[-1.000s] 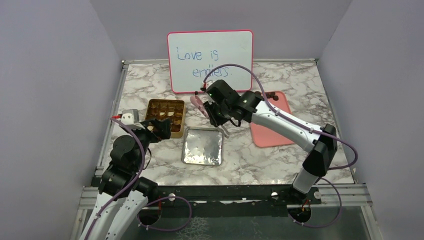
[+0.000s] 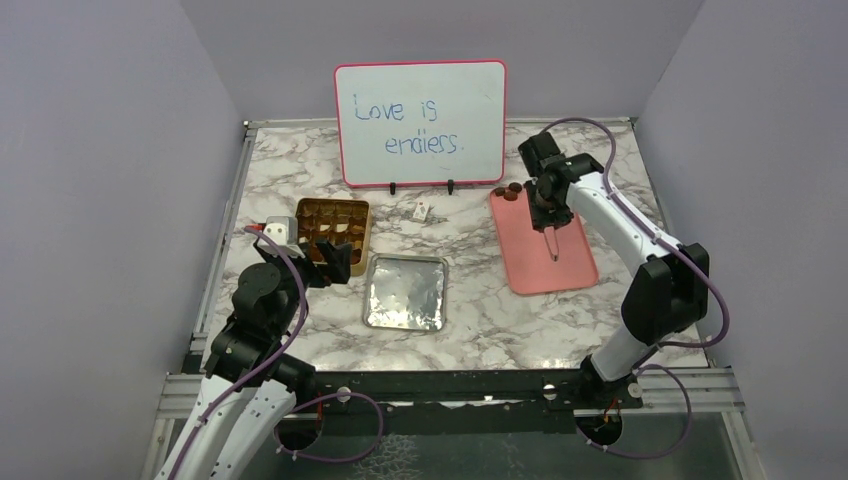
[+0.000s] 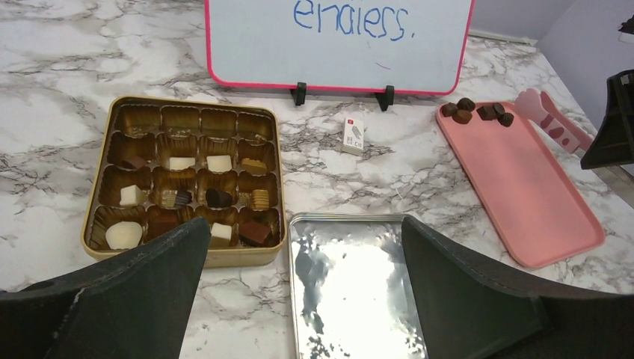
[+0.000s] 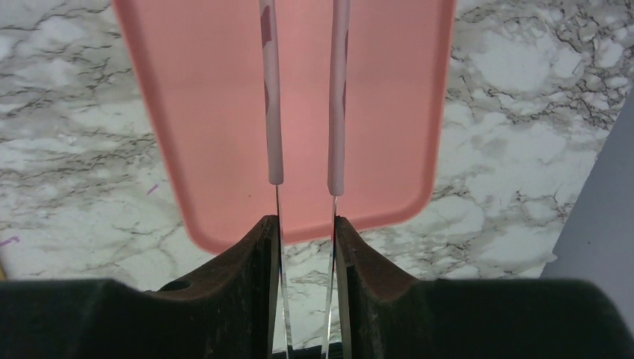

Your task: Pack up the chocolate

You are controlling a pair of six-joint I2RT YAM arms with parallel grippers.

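My right gripper (image 2: 548, 222) hangs over the pink tray (image 2: 560, 275), its long metal tongs with pink tips (image 4: 271, 134) part open, nothing visible between them. Several dark chocolates (image 3: 463, 116) lie at that tray's back edge. My left gripper (image 2: 328, 262) hovers by the gold chocolate box (image 2: 355, 210), open and empty in its wrist view. The box holds dark, brown and white pieces in many compartments; some back compartments are empty in the left wrist view.
A metal tray (image 2: 405, 295) sits centre front. A small white packet (image 2: 420, 212) lies behind it. The whiteboard (image 2: 420, 110) stands at the back on black feet. The front right of the marble table is clear.
My right arm has swung right from above the middle of the table to over the pink tray. The left gripper has shifted slightly right.
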